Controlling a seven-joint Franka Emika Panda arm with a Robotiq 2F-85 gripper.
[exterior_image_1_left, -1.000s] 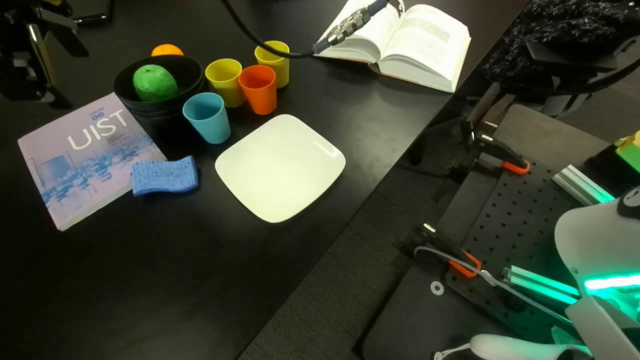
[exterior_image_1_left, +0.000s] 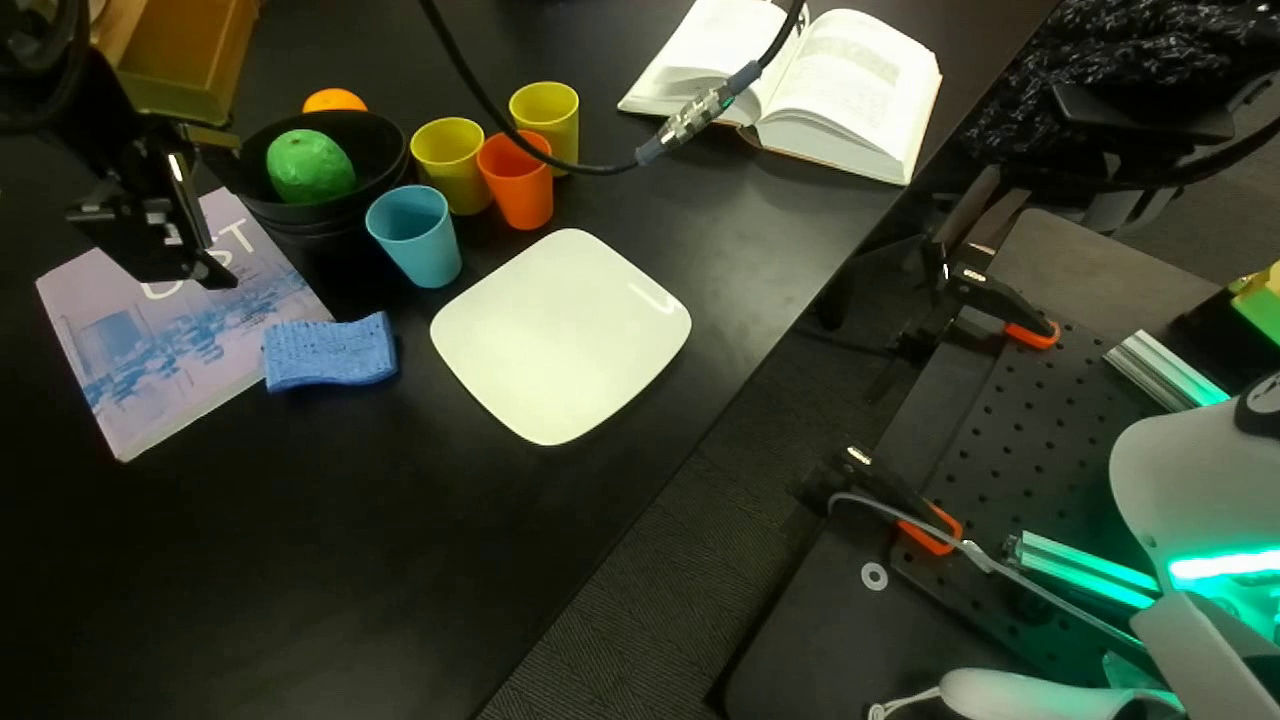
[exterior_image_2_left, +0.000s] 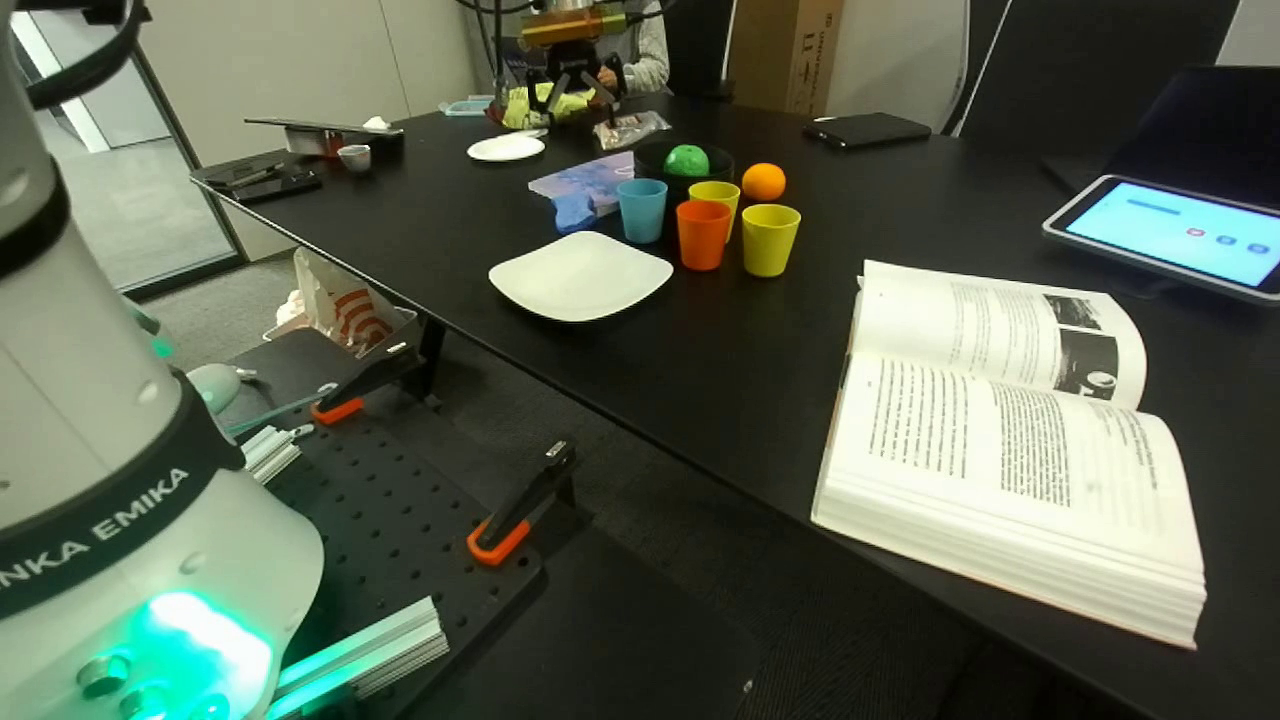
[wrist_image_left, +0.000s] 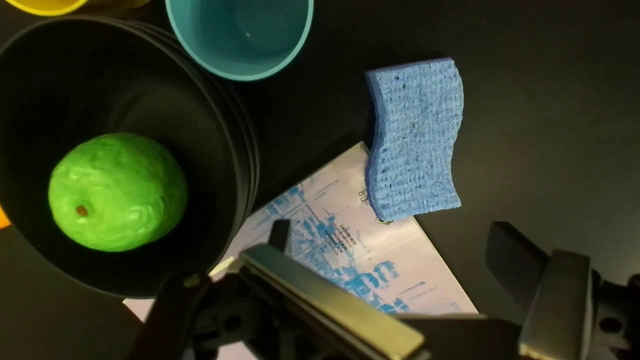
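Observation:
In the wrist view my gripper stands open, its fingers wide apart and nothing between them. Beneath it lies a purple-and-blue UIST book (wrist_image_left: 360, 252). A wavy blue sponge (wrist_image_left: 417, 138) rests partly on that book's corner, ahead of the fingers. To the left a green fruit (wrist_image_left: 120, 192) sits inside stacked black bowls (wrist_image_left: 240, 156). A light-blue cup (wrist_image_left: 246, 36) stands beside the bowls. In exterior view 1 the white square plate (exterior_image_1_left: 564, 342) is empty, to the right of the sponge.
Two yellow cups (exterior_image_1_left: 451, 162) and an orange cup (exterior_image_1_left: 518, 180) cluster behind the blue cup. An orange fruit (exterior_image_2_left: 763, 181) lies by the bowls. An open book (exterior_image_2_left: 996, 432) occupies the table's other end. In exterior view 1, the tabletop in front of the sponge is bare.
My gripper has come in from the upper left toward the book and now covers part of its title. The arm's cable has shifted. Tabletop objects look unmoved.

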